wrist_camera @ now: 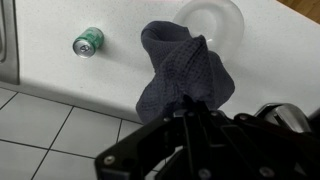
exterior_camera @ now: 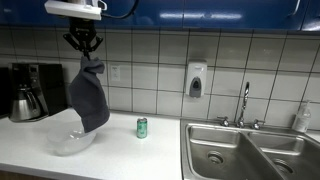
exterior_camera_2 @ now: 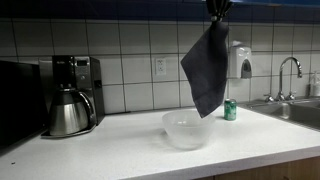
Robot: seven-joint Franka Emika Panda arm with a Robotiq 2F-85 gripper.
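A dark grey cloth (exterior_camera: 89,97) hangs down from my gripper (exterior_camera: 84,50), which is shut on its upper end. The clear bowl (exterior_camera: 70,141) rests on the counter below; in the second exterior view the cloth (exterior_camera_2: 207,72) hangs over the bowl (exterior_camera_2: 187,131), its lower tip near the rim. From the wrist, the cloth (wrist_camera: 185,72) spreads beneath the gripper and overlaps part of the bowl (wrist_camera: 222,22). The cloth hides the fingertips there.
A green can (exterior_camera: 142,128) stands on the counter (exterior_camera: 120,158) right of the bowl. The sink (exterior_camera: 222,155) lies farther right, and a coffee maker (exterior_camera: 28,98) stands at the left. Blue cabinets (exterior_camera: 220,14) are overhead. Bare counter lies between bowl and can.
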